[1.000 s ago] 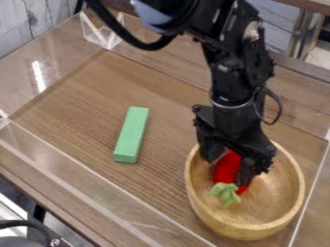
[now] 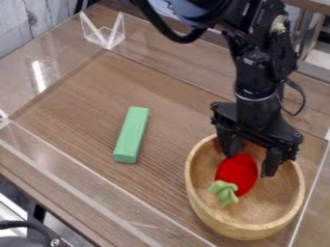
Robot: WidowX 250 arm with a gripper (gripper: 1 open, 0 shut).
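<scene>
A red fruit with a green leafy top, resembling a strawberry (image 2: pixel 237 174), lies in a round wooden bowl (image 2: pixel 248 226) at the lower right. My black gripper (image 2: pixel 249 149) is over the back of the bowl, its fingers around and just behind the red fruit. Whether they touch it, and how far they are apart, is hard to tell.
A green bar (image 2: pixel 130 134) lies on the wooden table (image 2: pixel 77 164) left of the bowl. A clear plastic object (image 2: pixel 106 29) stands at the back left. The table's middle and left are mostly clear.
My gripper has moved back and to the right, away from the front of the bowl. More of the red fruit now shows.
</scene>
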